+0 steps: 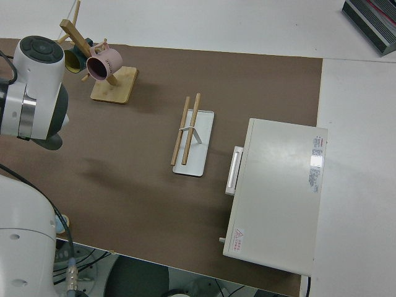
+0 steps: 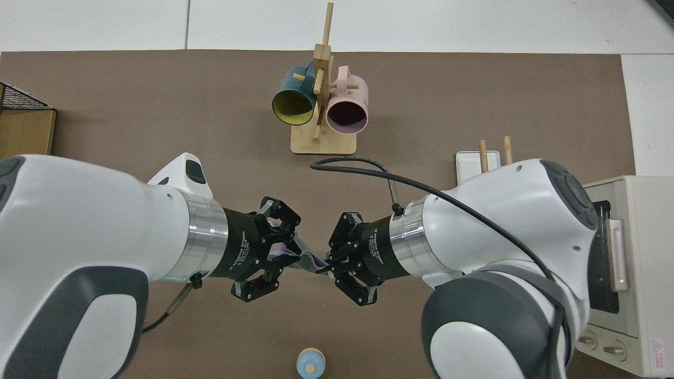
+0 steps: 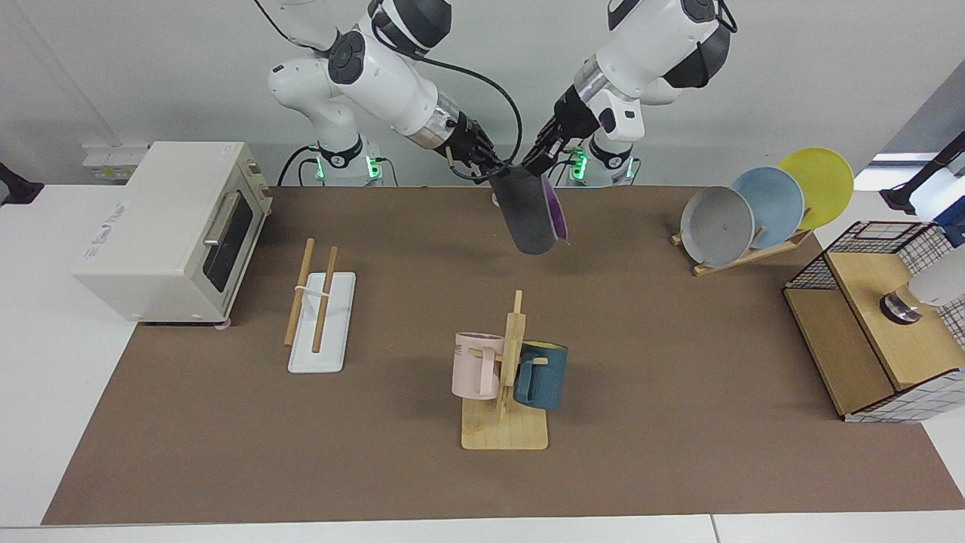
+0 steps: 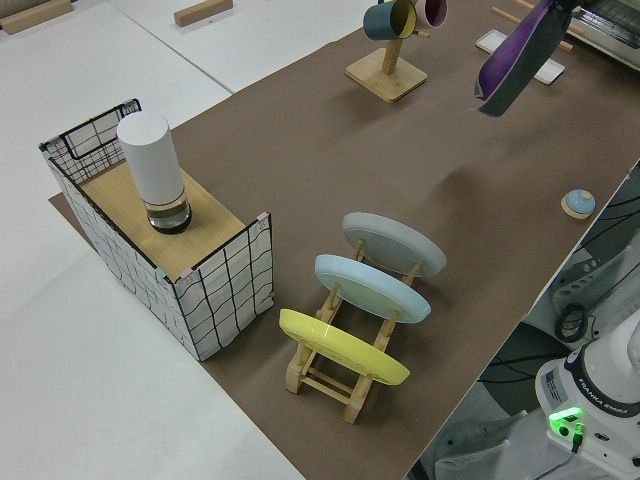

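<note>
A grey oven mitt with purple lining (image 3: 526, 212) hangs between my two grippers, seen also at the top right of the right view (image 4: 522, 55). In the top view my left gripper (image 2: 282, 250) is at the mitt's left part and my right gripper (image 2: 336, 259) at its right part. The black housings hide the fingertips, so whether either is shut on the mitt is unclear.
A mug tree (image 2: 322, 142) with blue and pink mugs stands behind, a white toaster oven (image 3: 167, 235) at one side, a white rack (image 1: 198, 154) beside it, a plate rack (image 3: 751, 256), a wire shelf (image 3: 841, 344), and a small blue round object (image 2: 310, 363) near the front.
</note>
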